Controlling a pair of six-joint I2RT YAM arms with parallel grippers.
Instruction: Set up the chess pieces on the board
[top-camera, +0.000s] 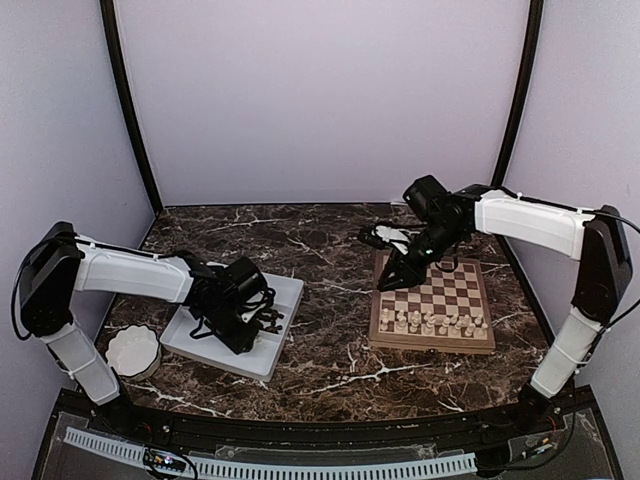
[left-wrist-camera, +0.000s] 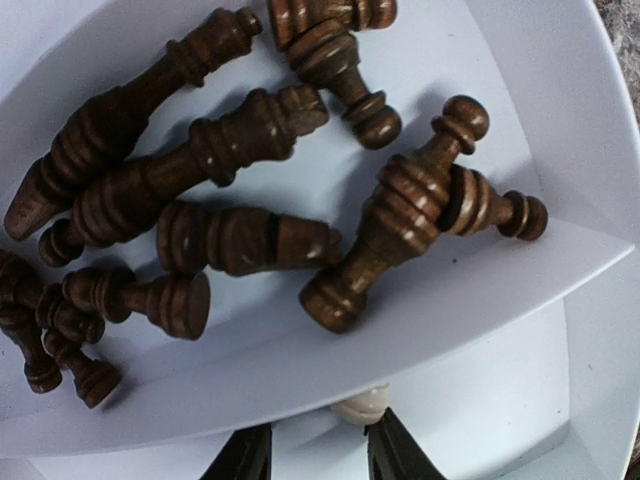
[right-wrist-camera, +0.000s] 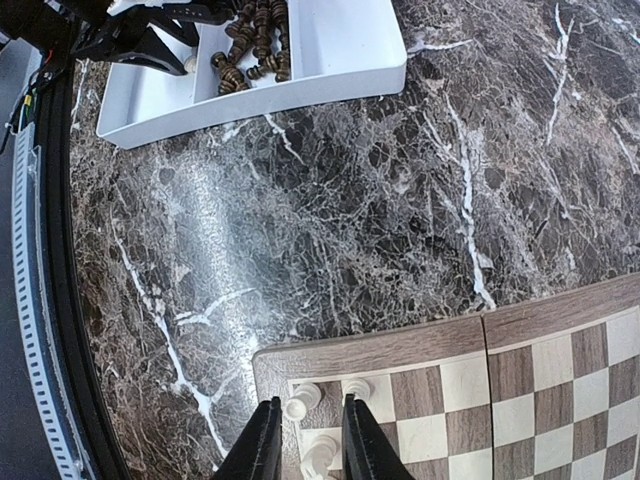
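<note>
The chessboard (top-camera: 450, 290) carries several light pieces (top-camera: 429, 322) along its near rows. The white tray (top-camera: 270, 360) at left holds dark brown pieces (left-wrist-camera: 235, 240) in a divided compartment; a light piece (left-wrist-camera: 362, 402) lies beyond the divider, partly hidden. My left gripper is over that light piece's compartment, fingers parted, the piece just above the right fingertip in view; whether it touches is unclear. My right gripper hangs above the board's left part, open, with light pieces visible below it.
A white scalloped bowl (top-camera: 133, 350) stands at the near left. Bare marble table (top-camera: 330, 250) lies between tray and board and behind them.
</note>
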